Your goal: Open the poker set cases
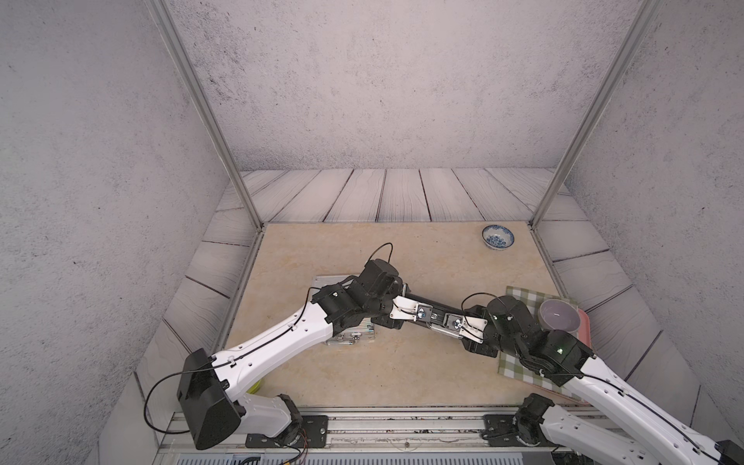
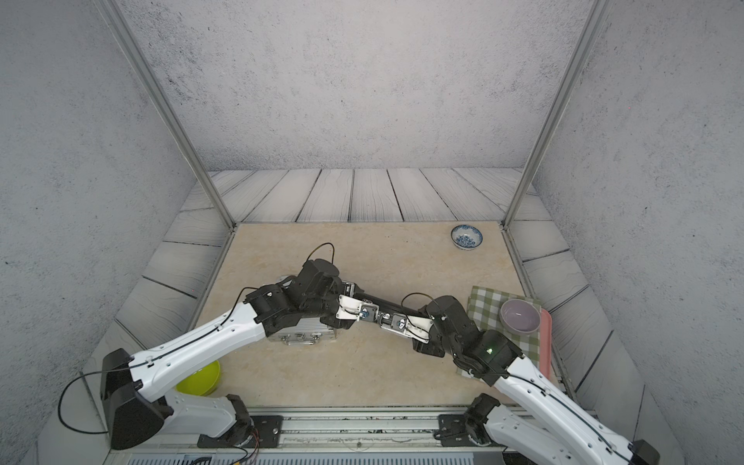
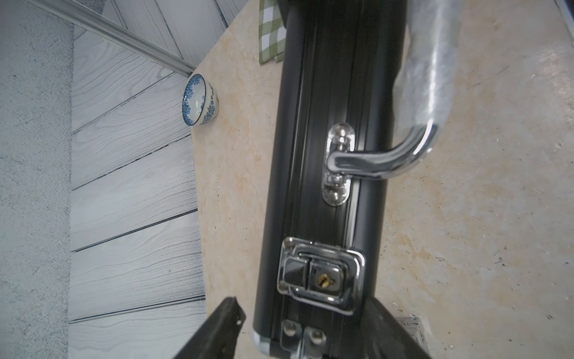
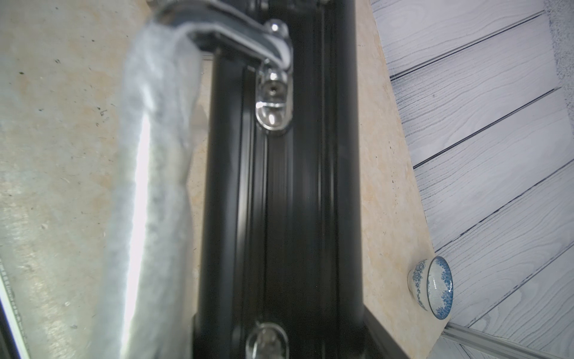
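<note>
A long black case [image 3: 323, 215] with chrome latch [image 3: 320, 276] and a silver handle [image 3: 424, 140], its grip wrapped in translucent plastic, lies between my grippers. A silver case [image 2: 302, 333] sits partly hidden under my left arm. My left gripper [image 1: 395, 310] is over the black case's left end; in the left wrist view its blurred fingers straddle that end below the latch, part open. My right gripper [image 1: 479, 333] is at the case's right end; the right wrist view shows the handle close up and a finger at the lower edge, but whether it holds anything cannot be told.
A blue-patterned bowl [image 1: 497, 237] stands at the back right. At the right are a checked cloth [image 2: 484, 302], a purple bowl [image 2: 520, 316] and a pink board [image 2: 545, 348]. A green bowl [image 2: 200, 379] is at the front left. The back middle is clear.
</note>
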